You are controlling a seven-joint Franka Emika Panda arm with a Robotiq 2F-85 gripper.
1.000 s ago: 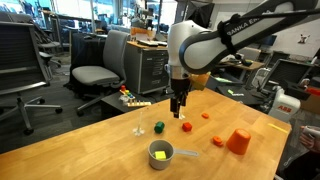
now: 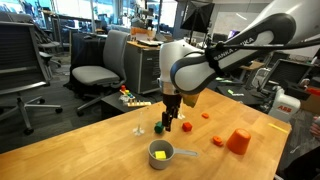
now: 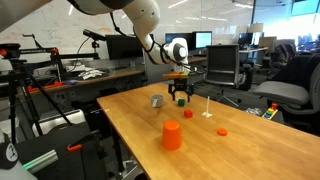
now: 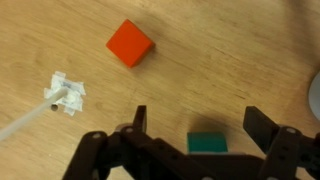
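Note:
Over the wooden table my gripper hangs open, fingers pointing down, with nothing between them. A green block [image 4: 207, 142] lies below it, showing at the lower middle of the wrist view between the two fingers and partly hidden by the gripper body. In exterior view 1 the gripper [image 2: 174, 112] is just above and to the right of the green block [image 2: 159, 127]. A red block [image 4: 130, 43] lies apart at the upper left of the wrist view. The grey metal pot [image 2: 160, 153], with a yellow block inside, stands nearer the front.
An orange cup [image 2: 239, 141] stands on the right of the table in exterior view 1. A thin white stick on a taped base [image 4: 70, 94] rises beside the blocks. Two small orange pieces lie scattered about. The table's left part is clear.
Blocks, pot and cup appear unmoved.

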